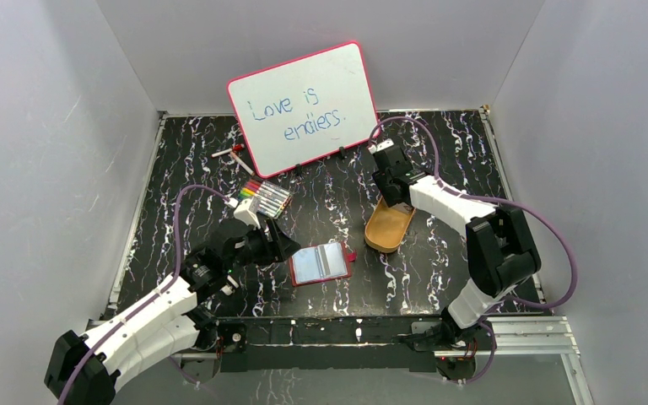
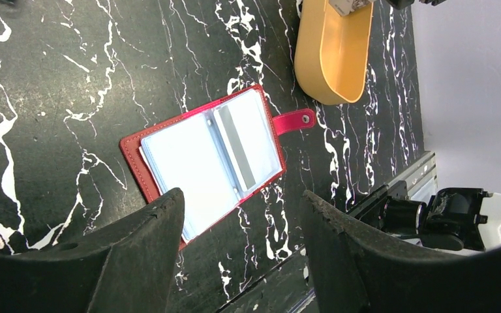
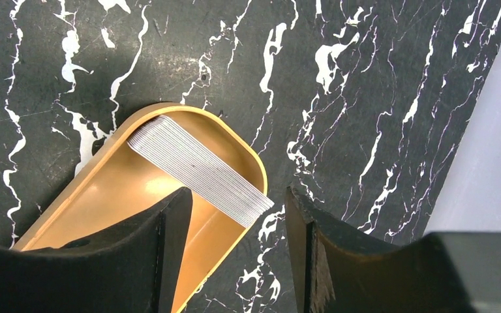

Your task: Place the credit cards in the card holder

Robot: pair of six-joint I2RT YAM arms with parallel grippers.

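The open red card holder point(image 1: 321, 262) lies on the dark marbled table with pale sleeves showing. In the left wrist view my left gripper hangs above it, part open, nothing between its fingers. A stack of cards point(image 3: 196, 169) leans across one end of the tan tray point(image 1: 381, 236); in the top view it is largely hidden by my right arm. My right gripper is over that end of the tray, fingers apart on either side of the stack's lower part in the image, not visibly holding it.
A whiteboard point(image 1: 304, 110) stands at the back. Markers point(image 1: 264, 197) lie left of centre, near my left arm. Table between the holder and the whiteboard is clear. Grey walls surround the table.
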